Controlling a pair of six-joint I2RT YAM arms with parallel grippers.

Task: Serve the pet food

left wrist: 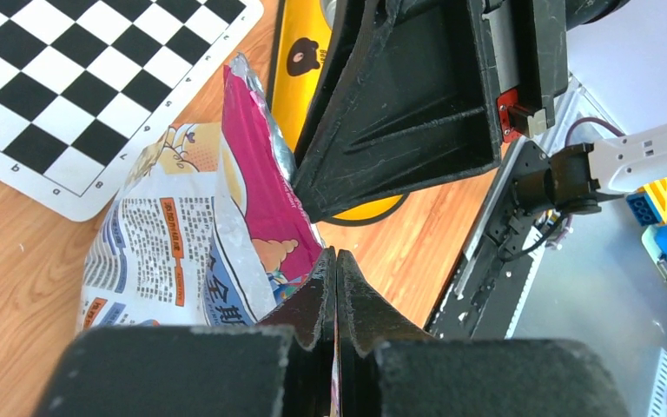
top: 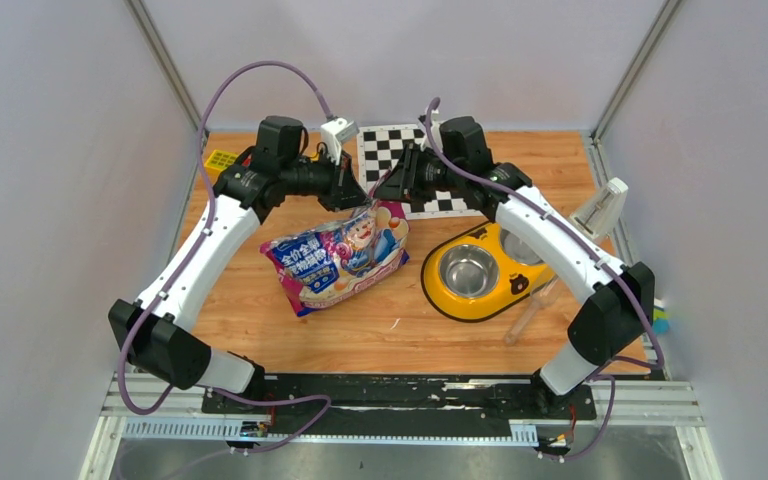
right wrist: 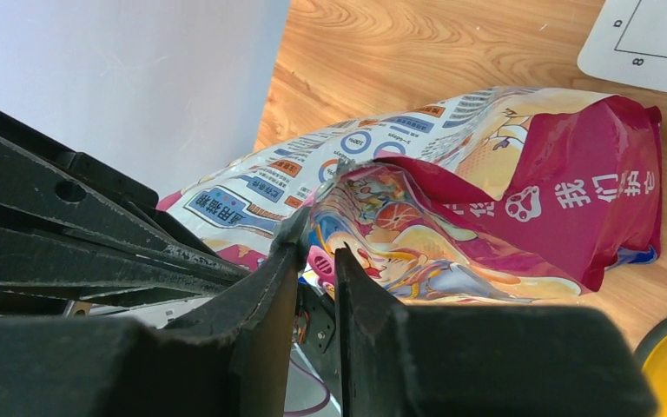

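Note:
The pet food bag (top: 338,258), blue and magenta, lies on the table with its upper edge raised between the two grippers. My left gripper (top: 362,205) is shut at that edge; in the left wrist view the bag's rim (left wrist: 307,228) runs into its closed fingertips (left wrist: 330,276). Close on its right is my right gripper, partly open, one fingertip against the bag's crumpled silvery edge (right wrist: 337,178). How far the bag's mouth gapes is hard to tell. Two steel bowls (top: 468,271) sit in a yellow feeder (top: 509,284) to the right, the shown one empty.
Behind the grippers lies a checkerboard (top: 441,203). A clear scoop-like tool (top: 531,314) rests at the feeder's front right, partly under the right arm. A yellow block (top: 220,163) stands at the back left. Bare table (top: 380,345) spreads in front of the bag.

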